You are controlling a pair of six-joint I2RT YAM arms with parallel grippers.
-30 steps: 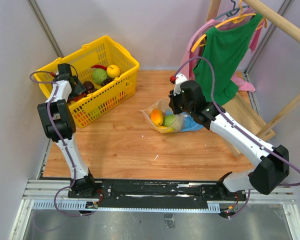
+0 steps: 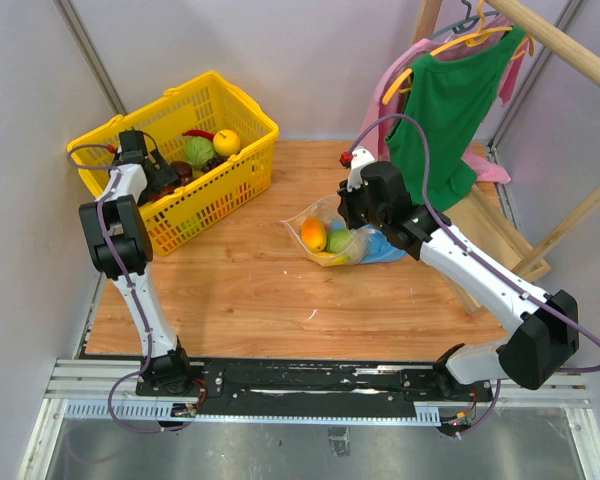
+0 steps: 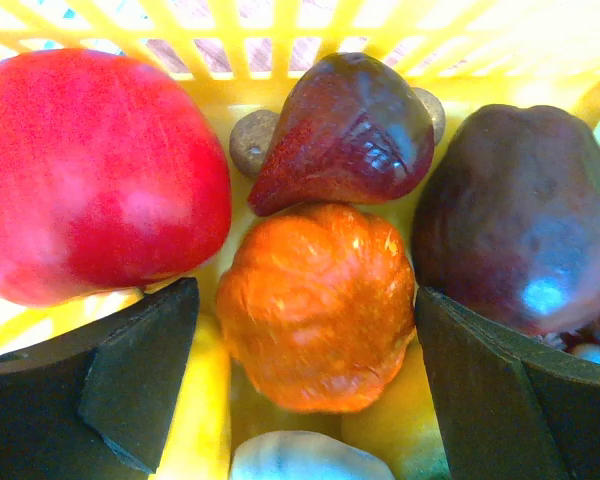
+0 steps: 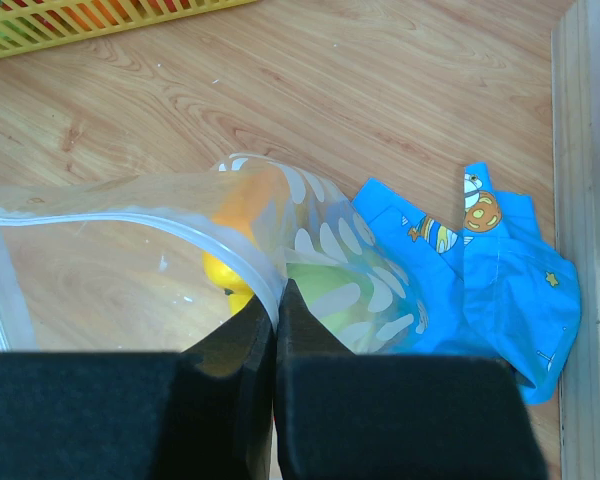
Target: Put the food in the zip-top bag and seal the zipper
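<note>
My left gripper is open inside the yellow basket (image 2: 200, 205), its fingers either side of an orange pumpkin-like item (image 3: 315, 305). Around it lie a red fruit (image 3: 95, 175), a dark fig (image 3: 345, 130) and a purple item (image 3: 510, 210). My right gripper is shut at the rim of the clear zip-top bag (image 4: 120, 220), whose plastic runs into the fingertips. The bag holds an orange item (image 2: 314, 235), a green one (image 2: 339, 241) and something yellow, seen through the plastic.
A blue printed cloth (image 4: 510, 300) lies beside the bag. A rack with hanging clothes (image 2: 440, 130) stands at the back right. The wooden table (image 2: 220, 300) is clear between basket and bag, and toward the front.
My left arm has shifted very slightly within the basket over the last second. The right arm and the bag have not visibly moved.
</note>
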